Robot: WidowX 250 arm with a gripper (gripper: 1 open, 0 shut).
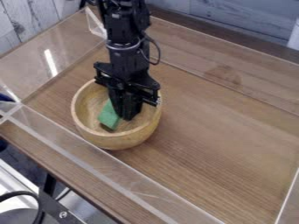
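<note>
A round wooden bowl (pixel 135 135) sits on the wooden table at left of centre. Inside it is a green object (pixel 110 115), partly hidden by my black gripper (pixel 128 110), which reaches down into the bowl from above. The gripper's fingers are dark and crowded over the green object, so what lies between them is hard to see.
The table (pixel 222 140) is clear to the right. A clear plastic edge runs along the lower left, with black cables beyond it at the bottom left corner. A pale wall stands at the back.
</note>
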